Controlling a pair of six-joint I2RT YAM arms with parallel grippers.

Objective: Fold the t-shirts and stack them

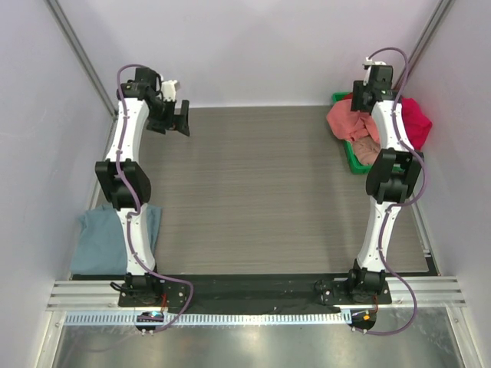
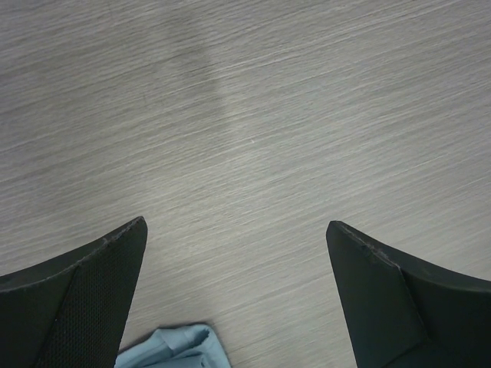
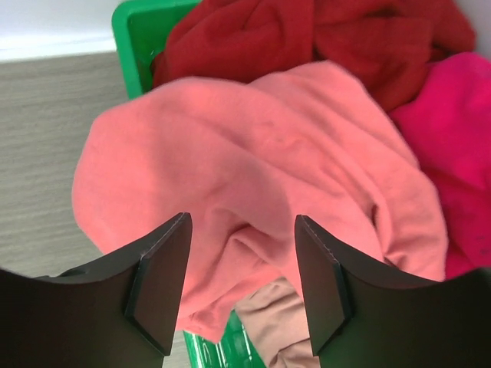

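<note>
A green bin (image 1: 350, 159) at the back right is heaped with shirts: salmon (image 3: 199, 153), dark red (image 3: 360, 38), magenta (image 3: 453, 146) and beige (image 3: 268, 322). My right gripper is over the salmon shirt with fingers apart; no cloth visibly pinched between them. My left gripper stands open above bare table at the back left. A blue shirt (image 1: 106, 241) lies flat at the front left, with a small part of blue cloth showing at the bottom of the left wrist view.
The middle of the table (image 1: 245, 192) is bare. Walls border the back and both sides.
</note>
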